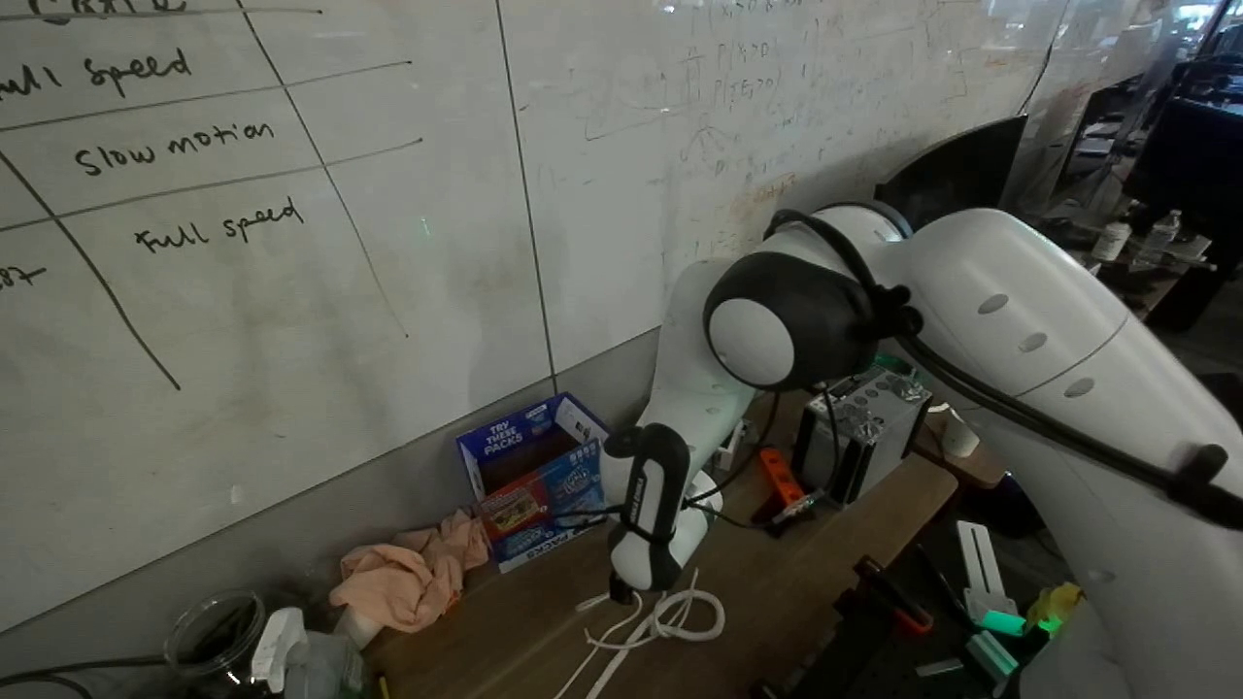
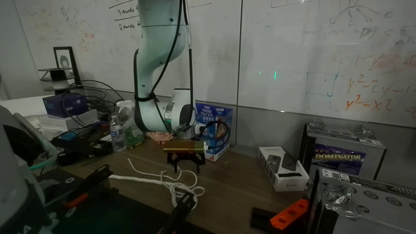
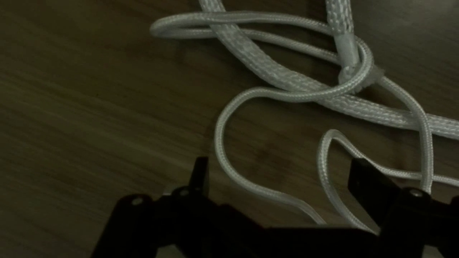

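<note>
A white cord (image 3: 275, 79) lies loosely looped on the wooden table, with a thick braided length and thinner strands crossing it. My gripper is open above it in the wrist view, its dark fingers wide apart. Thin strands of the cord run through the space between and below the fingers, and one strand passes under the right finger. In the second exterior view, the gripper (image 2: 187, 168) points down just above and behind the cord's tangle (image 2: 181, 191). In the first exterior view the arm's wrist mostly hides the gripper, while the cord (image 1: 670, 617) shows beneath.
A blue snack box (image 1: 536, 478) and a peach cloth (image 1: 408, 577) stand along the whiteboard. To the right are a white box (image 2: 282, 169), an orange tool (image 2: 289, 214) and batteries (image 2: 341, 152). Bare tabletop (image 2: 234, 183) lies between the cord and the white box.
</note>
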